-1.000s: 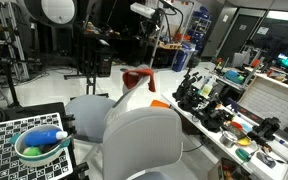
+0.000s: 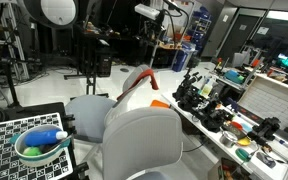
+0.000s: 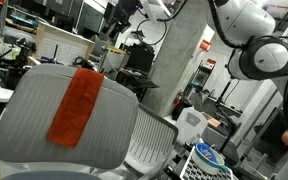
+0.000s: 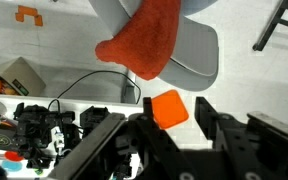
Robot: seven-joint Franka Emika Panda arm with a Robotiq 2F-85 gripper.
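Observation:
A red cloth [image 3: 76, 108] hangs over the top of a grey chair back [image 3: 29, 115], with a long strip down the side facing exterior view 2. The same cloth [image 4: 144, 38] lies draped across the chair in the wrist view, ahead of my fingers. High above the chairs and apart from the cloth, my gripper is open. No object is held between its fingers; an orange sheet [image 4: 168, 108] shows beyond them, on the white surface below.
Several chairs crowd the middle, including a grey one [image 2: 144, 140] in front. A bowl [image 2: 44, 150] with a blue item stands on a black-and-white grid at left. The long table [image 2: 199, 130] at right is cluttered with dark objects and tools.
Compared with one second ago, the red cloth sits lower and flatter over the chair's top, showing as a narrower slanted band. My arm has shifted only slightly.

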